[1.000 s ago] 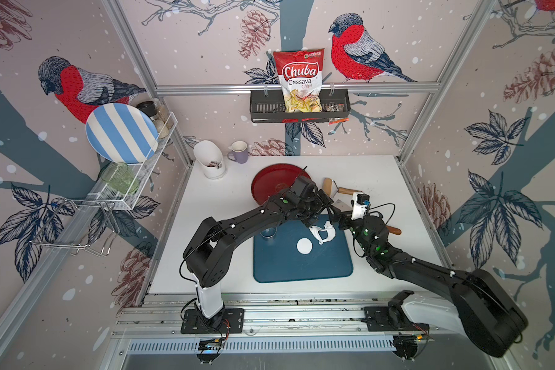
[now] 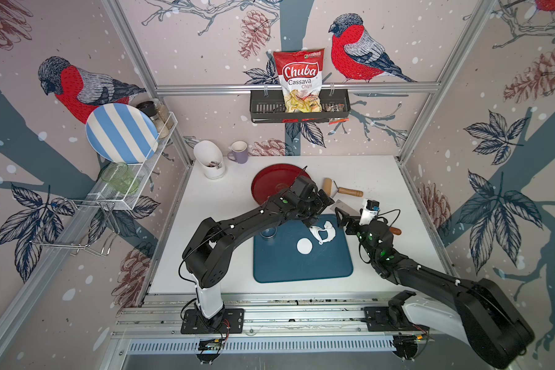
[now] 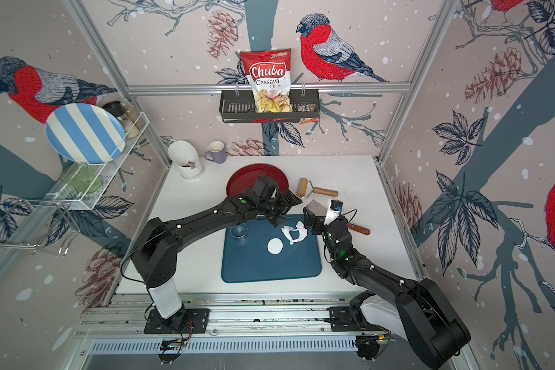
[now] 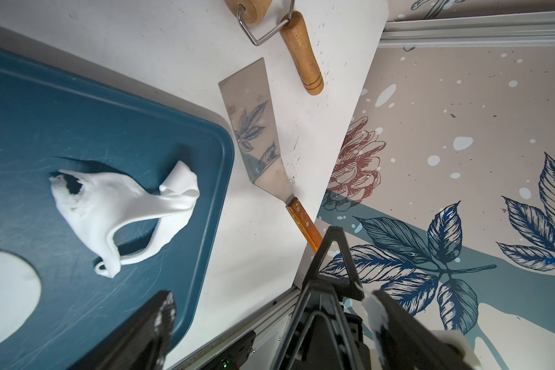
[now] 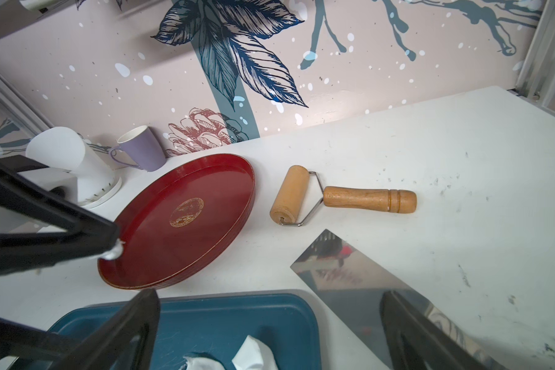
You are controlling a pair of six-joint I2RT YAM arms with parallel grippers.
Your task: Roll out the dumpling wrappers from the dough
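On the blue tray (image 2: 277,265) lie a round white wrapper (image 2: 304,246) and, behind and right of it, a crumpled strip of dough (image 4: 129,206) with a hole through it. A clear glass cup (image 3: 239,230) stands at the tray's back left. My left gripper is open above the tray, its fingers wide apart and empty. Over the tray's back right side, my right gripper is open too, with nothing between its fingers. In the right wrist view part of the dough strip (image 5: 254,354) shows low between them. The wooden roller (image 5: 289,194) rests behind the tray.
A metal spatula (image 4: 252,117) lies along the tray's right side. At the back stand a red round tray (image 5: 197,225), a purple mug (image 5: 143,148) and a white utensil holder (image 2: 209,158). The table's far right (image 5: 468,160) is free.
My right gripper has shifted slightly to the right and forward, away from the left one. The left arm, wrapper and dough strip have not moved.
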